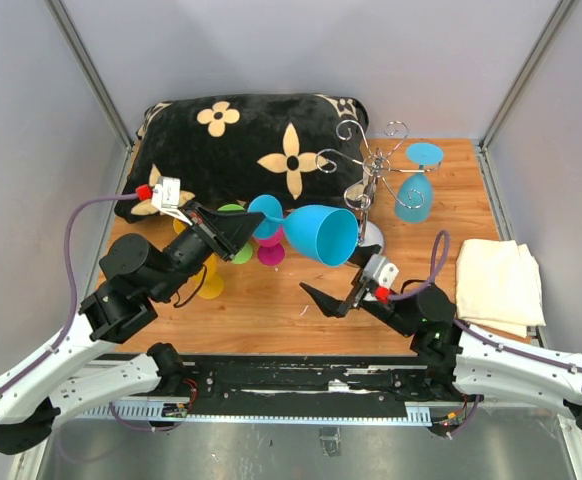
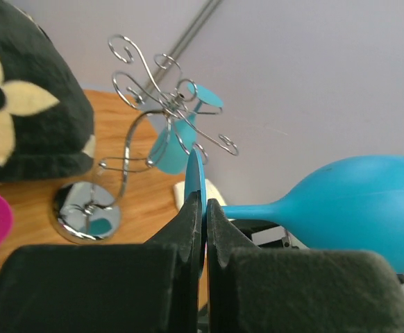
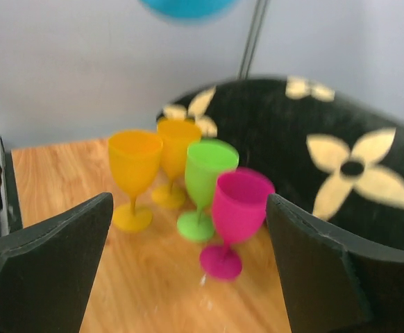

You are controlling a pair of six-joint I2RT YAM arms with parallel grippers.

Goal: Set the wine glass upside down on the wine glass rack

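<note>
My left gripper (image 1: 259,217) is shut on the thin base of a blue wine glass (image 1: 323,236), held in the air on its side with the bowl's mouth to the right. In the left wrist view the base (image 2: 196,177) runs edge-on between the fingers, with the stem and bowl to the right. The metal wine glass rack (image 1: 374,165) stands at the back right, with curled arms; another blue glass (image 1: 413,197) hangs upside down on it. Right of and below the held glass, my right gripper (image 1: 337,297) is open, nothing between its fingers.
Yellow (image 3: 135,163), green (image 3: 209,166) and pink (image 3: 239,203) glasses stand upright at the left. A dark flowered cushion (image 1: 236,140) fills the back. A folded cream cloth (image 1: 499,283) lies at the right. The table's front middle is clear.
</note>
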